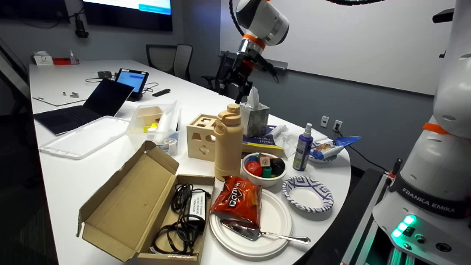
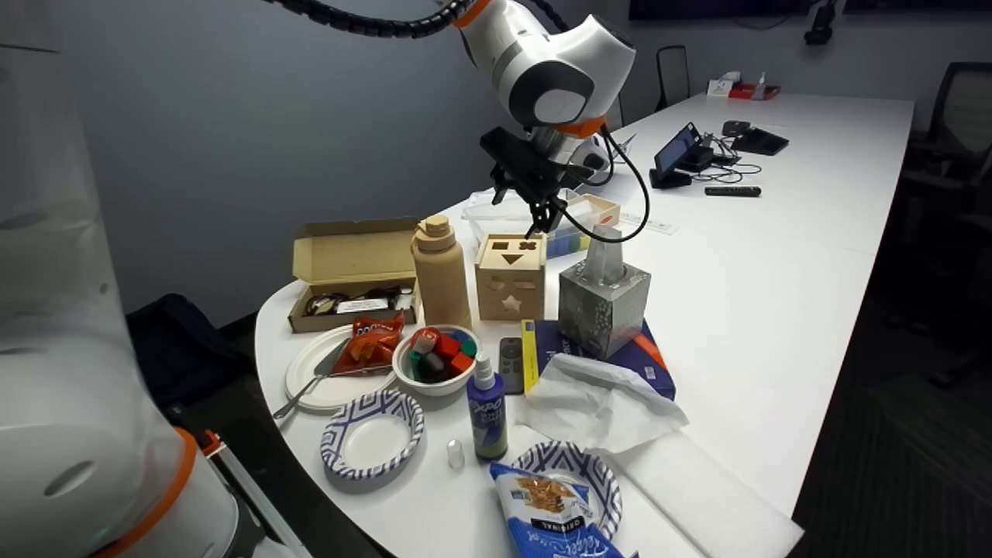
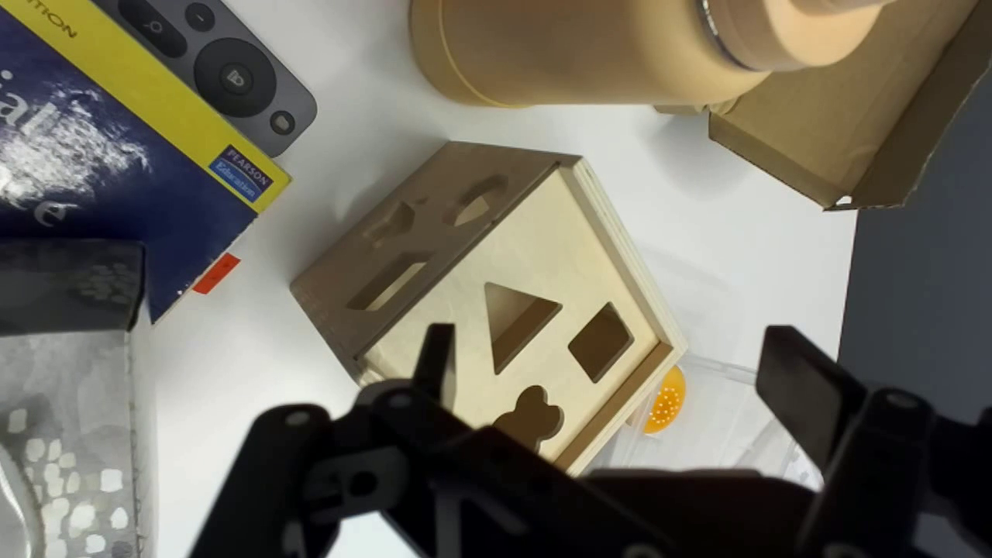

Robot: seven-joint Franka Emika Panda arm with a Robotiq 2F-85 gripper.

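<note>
My gripper is open, its two dark fingers wide apart with nothing between them. It hangs above the wooden shape-sorter box (image 3: 581,251), which in the wrist view lies below and between the fingers without touching them. Triangle, square and clover-shaped holes show in the box's top. In exterior view 2 the gripper (image 2: 514,218) stands just over the box (image 2: 511,284). A white bowl (image 2: 405,373) of coloured blocks (image 2: 448,346) sits in front of it.
A tan bottle (image 2: 442,279) stands close beside the box. A tissue box (image 2: 604,302) rests on a blue book (image 2: 656,367). Nearby are a remote (image 2: 511,364), spray bottle (image 2: 487,414), chip bag (image 2: 373,342) and clear bin (image 1: 176,119). The table's far side is clearer.
</note>
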